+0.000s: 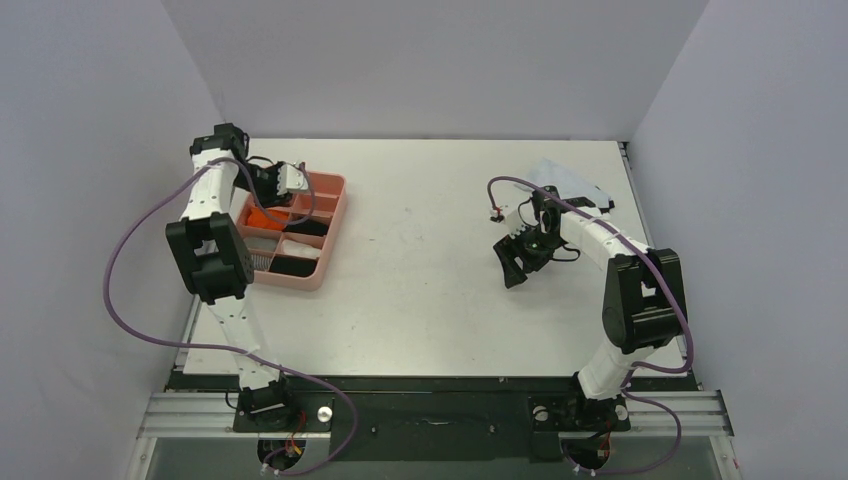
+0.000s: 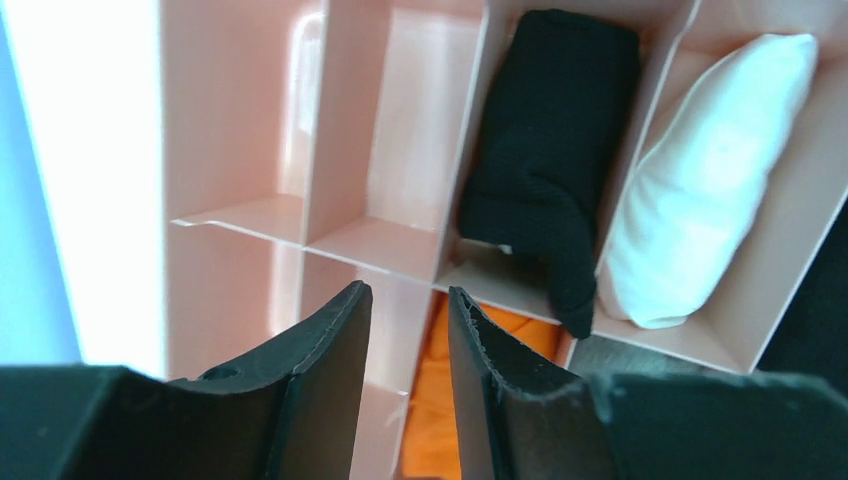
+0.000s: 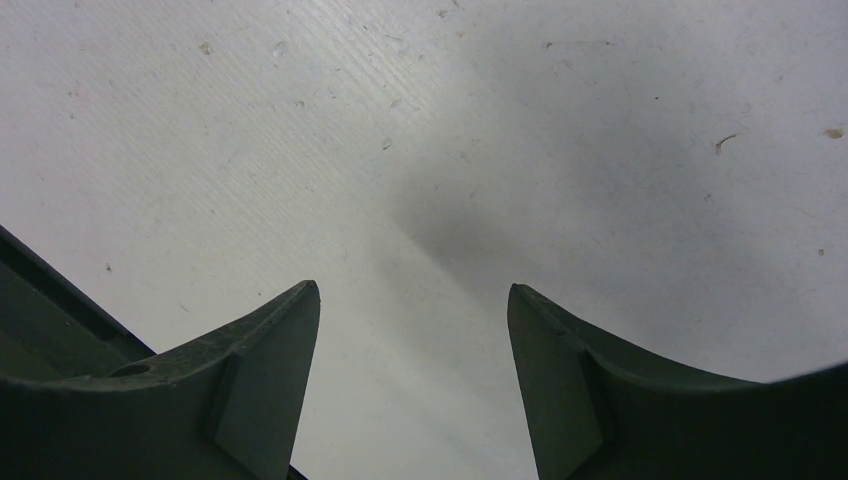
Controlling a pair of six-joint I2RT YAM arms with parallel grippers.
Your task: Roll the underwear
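A pink divided box (image 1: 338,230) stands at the left of the table. In the left wrist view a dark folded cloth (image 2: 550,130) fills one compartment, its loose end draped over the divider. Alongside it lies a white rolled cloth (image 2: 705,185), and an orange cloth (image 2: 430,430) shows in another compartment. My left gripper hangs over the box with its fingers apart and nothing between them. Over bare table at the right, my right gripper is open and empty.
A pale bluish-white cloth (image 1: 565,181) lies at the back right, partly hidden behind the right arm. The middle of the white table (image 1: 410,270) is clear. Grey walls enclose the sides and back.
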